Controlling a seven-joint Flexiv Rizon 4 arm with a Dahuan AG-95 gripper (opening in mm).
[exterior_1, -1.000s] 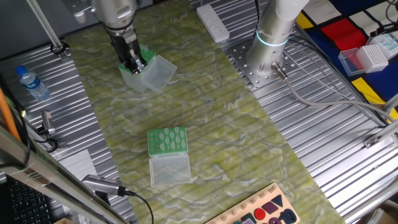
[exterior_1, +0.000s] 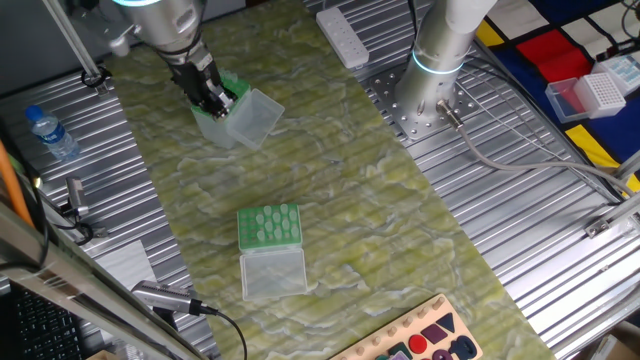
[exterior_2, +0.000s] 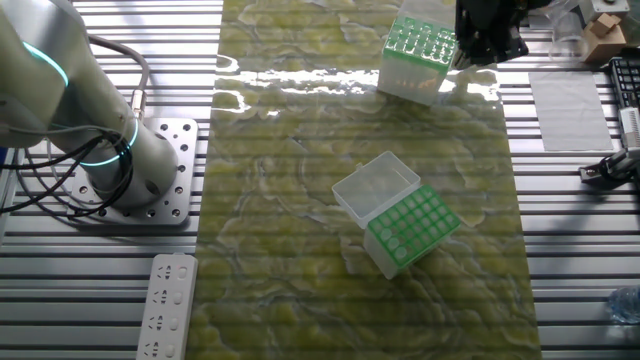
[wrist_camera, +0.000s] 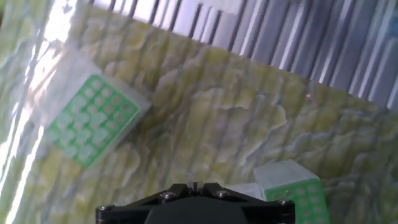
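Two clear boxes with green perforated racks stand on the green marbled mat, their lids open. The rack box (exterior_1: 270, 228) in the middle of the mat holds several pale caps or tubes; it is the farther tip box (exterior_2: 420, 42) in exterior view 2. The other box (exterior_2: 411, 228) has mostly empty holes. In exterior view 1 my gripper (exterior_1: 220, 104) overlaps that second box, while exterior view 2 shows the gripper (exterior_2: 490, 48) away from it, so it appears raised. Fingers meet at the bottom of the wrist view, the gripper shut; nothing clear shows between them.
A power strip (exterior_1: 342, 38) and the arm's base (exterior_1: 424, 95) lie beside the mat. A wooden shape board (exterior_1: 415, 335) sits at its near end, and a water bottle (exterior_1: 52, 134) stands left. Bare mat separates the two boxes.
The arm has shifted slightly down and left in exterior view 1, and its wrist has turned. Both boxes stay where they were.
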